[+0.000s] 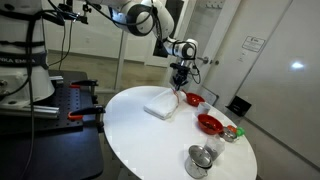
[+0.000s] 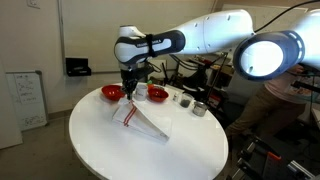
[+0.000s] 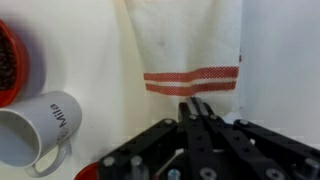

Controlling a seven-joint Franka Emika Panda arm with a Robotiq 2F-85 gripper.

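A white cloth with red-orange stripes (image 3: pixel 190 75) lies partly on the round white table, one end drawn up to a peak under the fingers. That raised end shows in exterior view 2, where the cloth (image 2: pixel 140 119) slopes down from the fingertips to the table. My gripper (image 2: pixel 128 97) is shut on the cloth's striped end, a little above the tabletop. In the wrist view the closed fingers (image 3: pixel 190 109) meet the cloth just beyond the stripes; the pinched fold itself is partly hidden.
Red bowls (image 1: pixel 210 124) stand along the table's far side, with a white mug (image 3: pixel 40 130) near the gripper. A metal pot (image 1: pixel 200 160) and a clear container (image 1: pixel 215 144) sit farther along. Open white tabletop (image 1: pixel 140 140) lies on the other side of the cloth.
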